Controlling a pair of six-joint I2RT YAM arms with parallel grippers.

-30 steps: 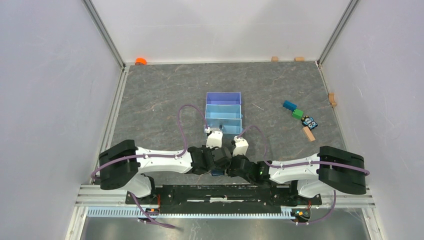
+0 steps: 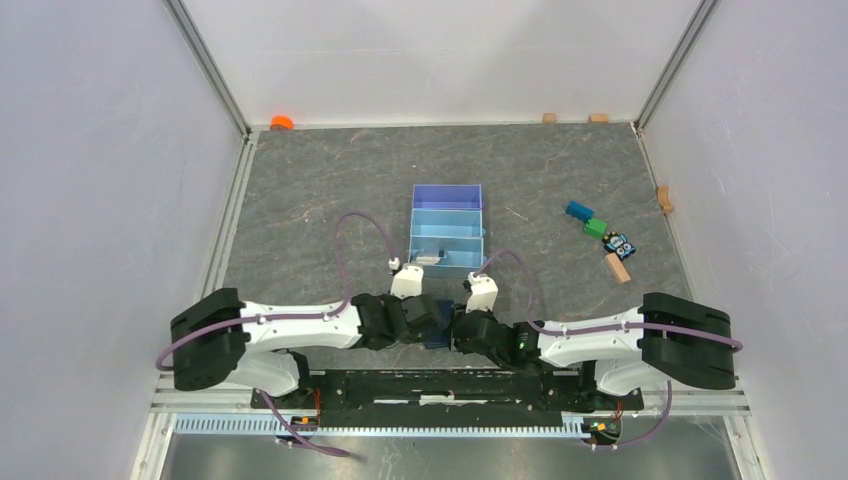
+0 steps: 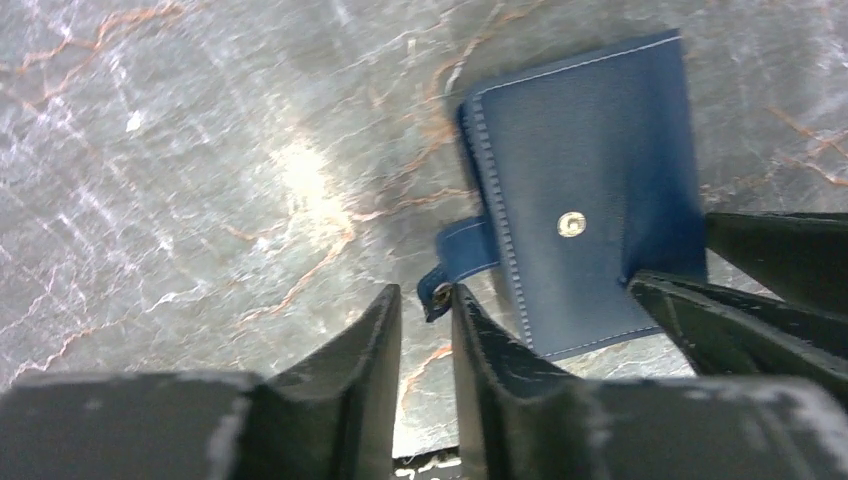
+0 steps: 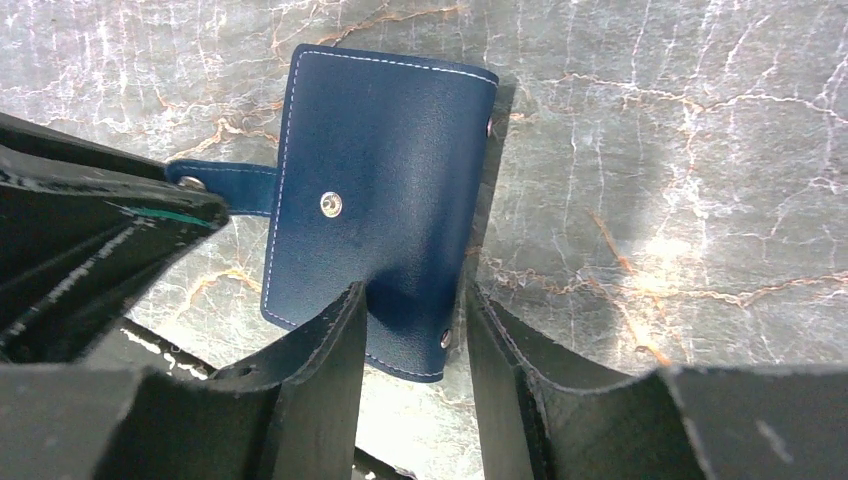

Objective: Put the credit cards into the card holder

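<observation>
A dark blue card holder (image 3: 560, 190) lies closed on the table, its flap strap (image 3: 468, 248) sticking out to the left with a metal snap at its end. My right gripper is shut on the holder's near right part, and the leather creases beside one finger. At the strap's end is my left gripper, its fingers part open, with the snap showing at the gap between the fingertips; whether they touch it I cannot tell. No credit card shows clearly in any view.
Beyond the arms stands a blue compartment box (image 2: 447, 222) with a small whitish item (image 2: 428, 257) in its nearest section. Toy blocks (image 2: 595, 228) lie at the right. Free table spreads at the far left.
Compared with a second ago, my left arm has shifted left, away from the right gripper, uncovering more of the holder. My right arm has hardly moved.
</observation>
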